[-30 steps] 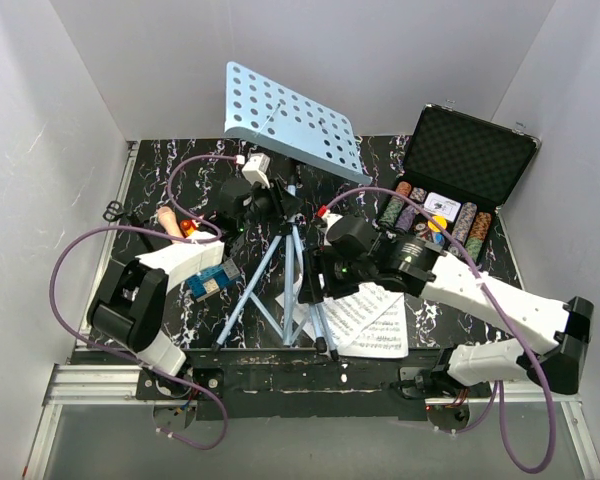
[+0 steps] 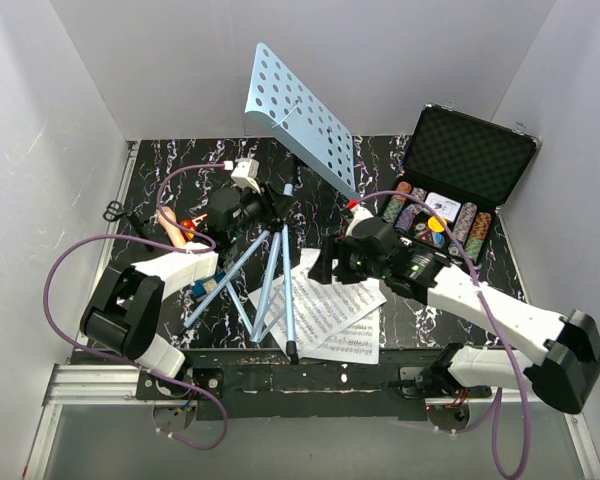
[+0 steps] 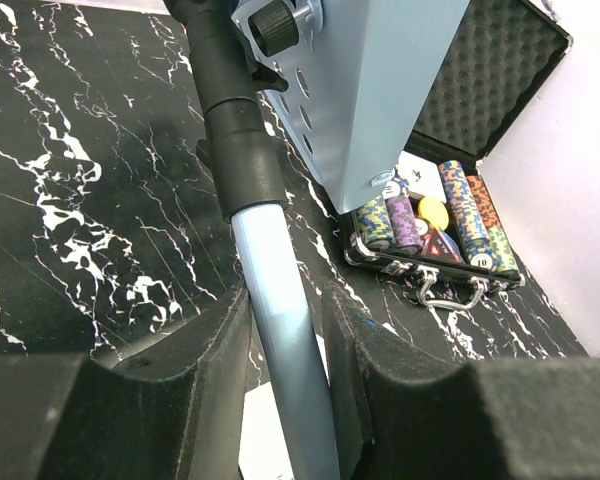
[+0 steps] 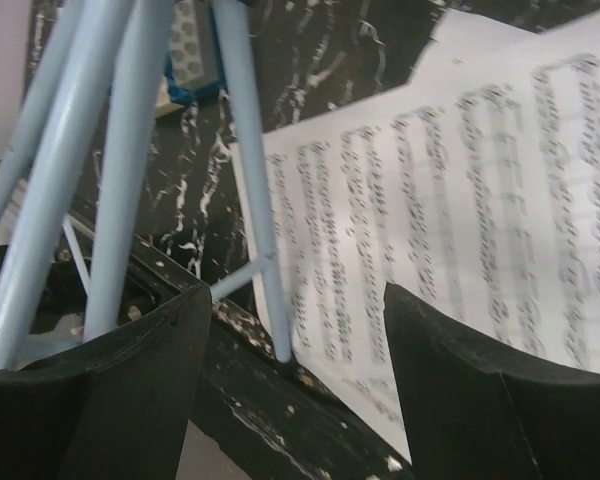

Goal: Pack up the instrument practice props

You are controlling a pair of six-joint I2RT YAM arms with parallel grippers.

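A pale blue music stand stands mid-table, its perforated desk [image 2: 300,115] tilted steeply, its tripod legs [image 2: 288,300] splayed toward the front. In the left wrist view my left gripper is around the stand's upper tube [image 3: 270,260], below a black collar; I cannot tell whether it grips it. My right gripper is open, above the sheet music [image 4: 460,210], right of the legs, with nothing between its fingers. Sheets lie partly under the legs.
An open case [image 2: 450,210] of chips stands at the back right. Scissors [image 2: 113,212], a peach-coloured object [image 2: 170,222] and a blue item [image 2: 202,285] lie at the left. Walls border the sides and back.
Since about a second ago the stand has turned, its desk steeper and its legs shifted left. My right gripper has moved back from the legs and upward; the left shifted slightly with the stand.
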